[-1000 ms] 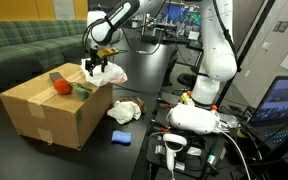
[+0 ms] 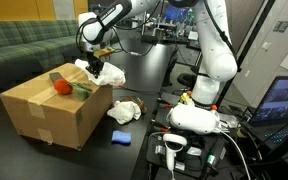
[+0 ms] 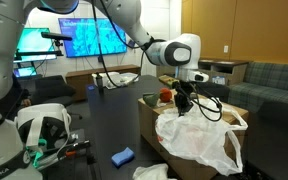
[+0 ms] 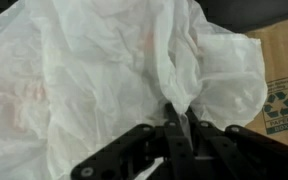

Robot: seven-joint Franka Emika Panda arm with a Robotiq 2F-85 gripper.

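Note:
A crumpled white plastic bag drapes over the edge of the cardboard box, hanging down its side. At the upper part of the bag is my gripper, pointing downward. In the wrist view the bag fills most of the picture, and a raised fold runs down to the dark fingertips of my gripper. The fold seems to pass between them, but plastic covers the tips, so whether they pinch it cannot be told. From the other side, the bag spreads over the box's near end.
On the box are a red round object, a green item and a dark block. A blue sponge and a crumpled white cloth lie on the dark table, with bare surface around them.
My arm and gripper have shifted slightly at the far end of the box, and the bag's outline has spread a little to the left. The other things have stayed put.

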